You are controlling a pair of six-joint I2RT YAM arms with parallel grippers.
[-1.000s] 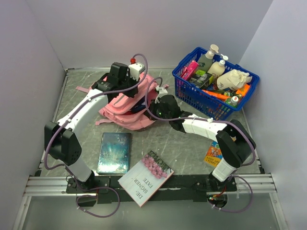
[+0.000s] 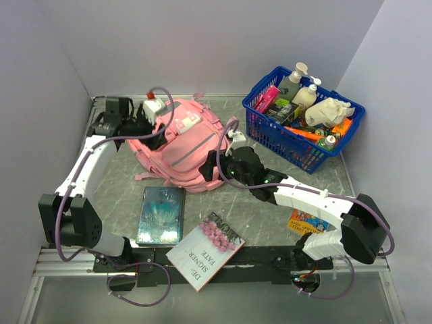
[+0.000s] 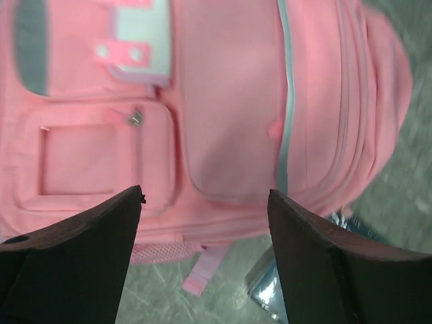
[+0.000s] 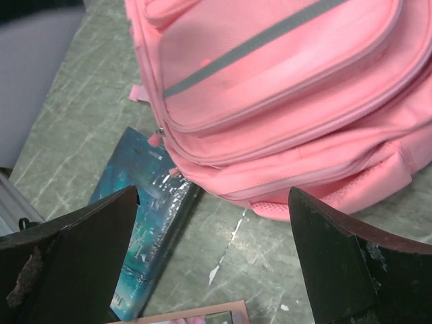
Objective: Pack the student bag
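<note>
A pink backpack (image 2: pixel 191 150) lies on the grey table, its front pocket and grey strip facing up. My left gripper (image 2: pixel 156 138) is over the bag's left side, open; in the left wrist view pink fabric (image 3: pixel 233 101), table and a corner of the dark teal book show beyond its fingers (image 3: pixel 101 250). At the bag's right edge my right gripper (image 2: pixel 210 169) stands open, and nothing shows between its fingers. Below the bag are a dark teal book (image 2: pixel 160 214) and a white book with pink flowers (image 2: pixel 205 251). The bag's inside is hidden.
A full blue basket (image 2: pixel 280 140) with bottles and boxes stands at the back right. An orange and blue book (image 2: pixel 307 221) lies partly under the right arm. Bare table lies between the bag and that book.
The bag's opening gaped a second ago, with something dark inside; now its flap lies down over it. My left gripper has moved left, and my right one shifted lower.
</note>
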